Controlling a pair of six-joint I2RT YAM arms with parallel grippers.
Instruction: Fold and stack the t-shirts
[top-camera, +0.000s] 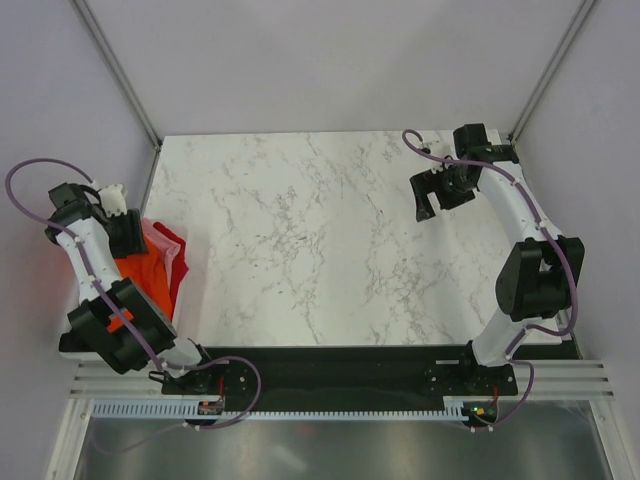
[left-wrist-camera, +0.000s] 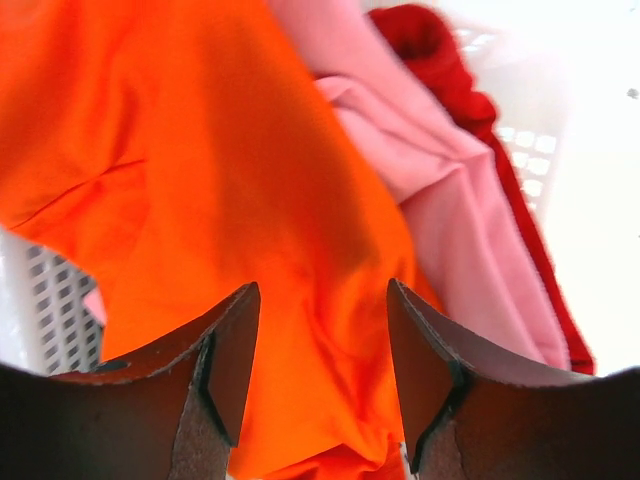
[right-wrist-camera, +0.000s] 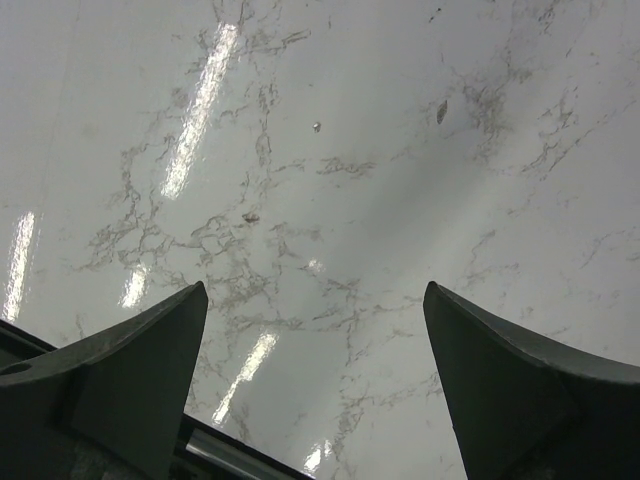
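A white perforated basket on the left holds crumpled shirts: an orange one on top, a pink one and a dark red one beside it. My left gripper is over the orange shirt, its fingers part open with orange fabric between or beneath them; whether they touch it I cannot tell. My right gripper stands open over bare table at the right, nothing between its fingers.
The marble table is clear across the middle. Walls stand at both sides and the back, and a dark strip runs along the front edge.
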